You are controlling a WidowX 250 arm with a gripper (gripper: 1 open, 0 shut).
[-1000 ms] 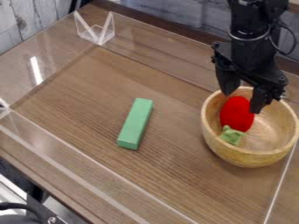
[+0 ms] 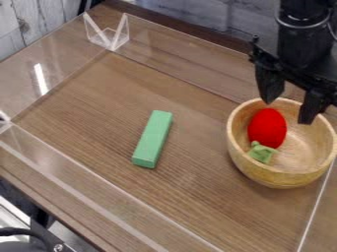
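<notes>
My gripper [image 2: 277, 97] is a dark grey block at the right, above the back rim of a yellow bowl [image 2: 277, 175]. Its fingers are open. In the bowl sit a red object [image 2: 269, 126] and, in front of it, a small green object [image 2: 262, 153].
A green bar [image 2: 152, 132] lies on the wooden table [image 2: 93, 167] left of the bowl. A clear, wire-like container [image 2: 105, 30] is at the back left. The table's front is free.
My gripper has shifted slightly to the right. The bowl and the things in it look unmoved.
</notes>
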